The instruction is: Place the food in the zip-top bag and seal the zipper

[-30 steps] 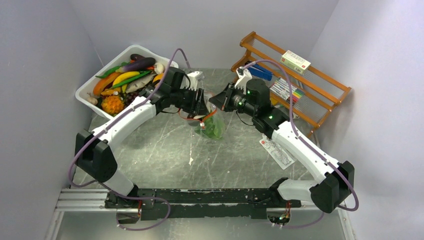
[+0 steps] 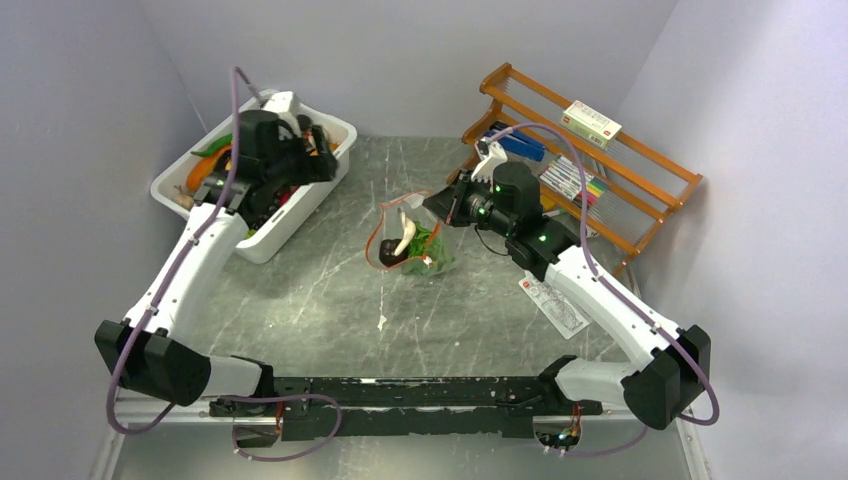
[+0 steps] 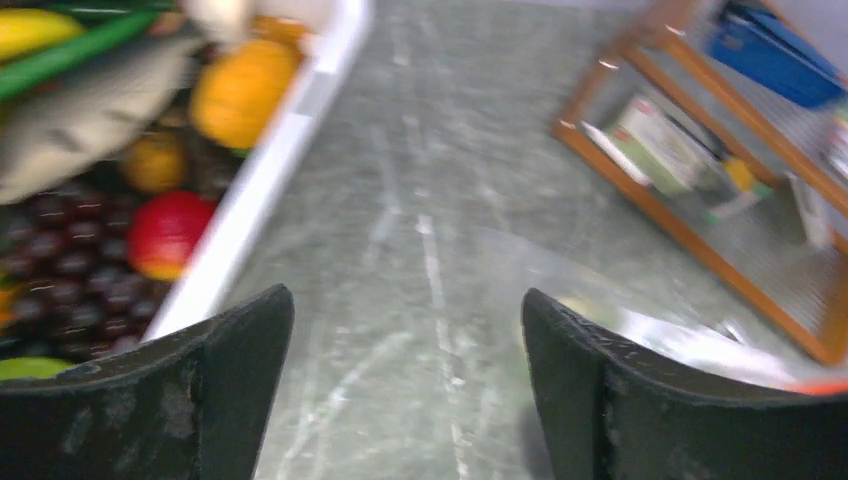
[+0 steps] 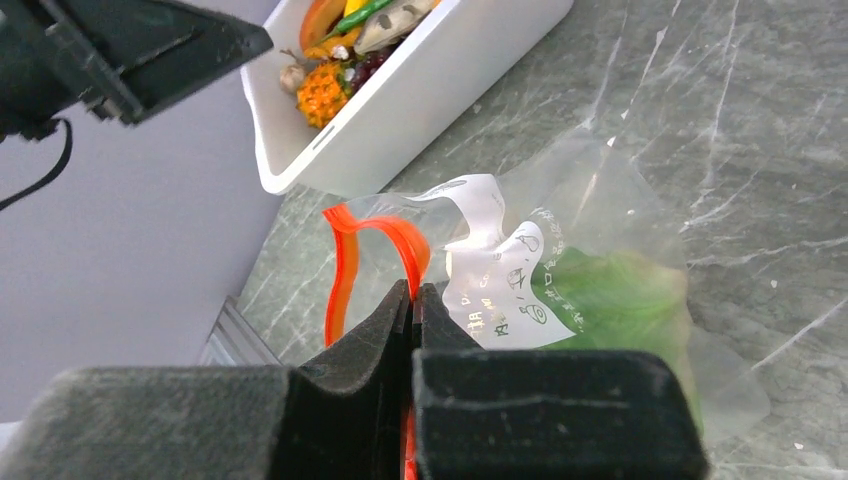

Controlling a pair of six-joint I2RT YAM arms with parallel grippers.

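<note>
The zip top bag [image 2: 437, 258] stands on the grey table with its orange-edged top open, holding a dark item [image 2: 391, 252], a pale elongated item [image 2: 405, 233] and greens [image 4: 610, 290]. My right gripper is shut on the bag's orange zipper rim. My left gripper [image 2: 318, 152] is raised over the right side of the white bin of vegetables [image 2: 290, 231]; its fingers are apart with nothing between them in the blurred left wrist view [image 3: 410, 320].
A wooden rack [image 2: 650, 210] with boxes and markers stands at the right, a printed sheet [image 2: 553, 305] below it. The table's front middle [image 2: 330, 320] is clear.
My left gripper has moved up and left from the bag's mouth to over the bin, its fingers apart. The right arm has stayed almost still.
</note>
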